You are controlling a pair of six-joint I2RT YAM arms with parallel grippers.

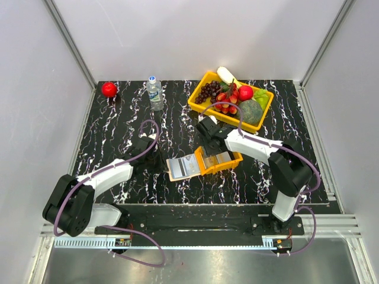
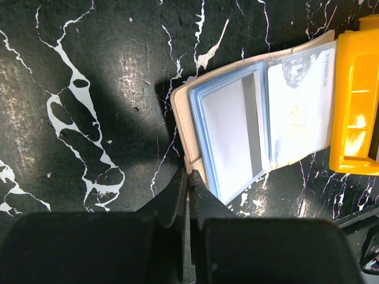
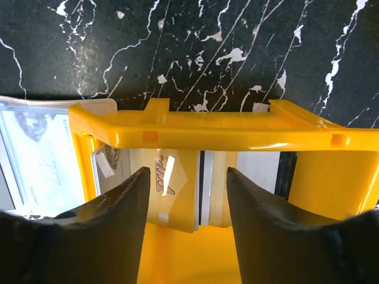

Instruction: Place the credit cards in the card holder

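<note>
The beige card holder (image 2: pixel 183 124) lies flat and unfolded, with a blue-edged pocket that shows a white card with a grey stripe (image 2: pixel 231 121). My left gripper is shut with its tips at the holder's near edge; whether they pinch it is unclear. In the yellow basket (image 3: pixel 207 131) stand a silver card (image 3: pixel 113 168) at the left end, a gold card (image 3: pixel 155 198) and several more cards (image 3: pixel 258 168) to the right. My right gripper stands open above this row, its fingertips apart on either side of the gold card, touching nothing visibly.
The basket's left wall adjoins the holder's right end. Behind stands a yellow tray (image 1: pixel 195 105) of fruit and vegetables. A water bottle (image 1: pixel 155 94) and a red ball-like object (image 1: pixel 109 89) sit at the back left. Much of the black marbled table (image 1: pixel 118 133) is free.
</note>
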